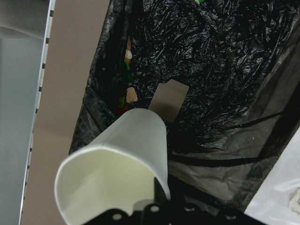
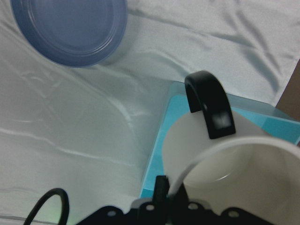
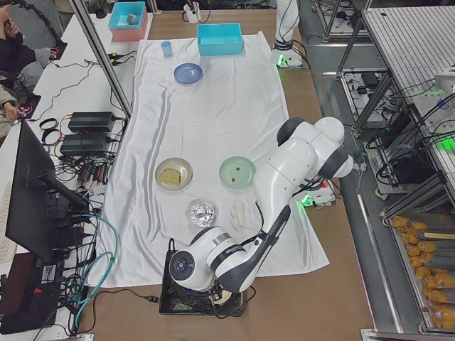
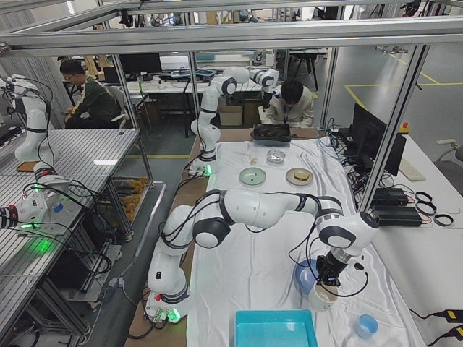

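My left gripper is shut on a white paper cup (image 1: 101, 180), tilted over a black-lined bin (image 1: 206, 61) holding small scraps and a cardboard piece (image 1: 168, 98). In the camera left view this arm hides much of the bin. My right gripper is shut on the rim of a white mug (image 2: 243, 183) with a black handle (image 2: 215, 117), above the edge of a teal tub (image 2: 276, 126). A blue plate (image 2: 70, 23) lies beside the tub.
A green plate (image 3: 237, 168), a tan plate with a yellow item (image 3: 170, 178), a foil dish (image 3: 201, 213) and a pale item (image 3: 238, 215) lie mid-table. A small blue cup (image 3: 167, 48) stands at the far end. The cloth's centre is otherwise clear.
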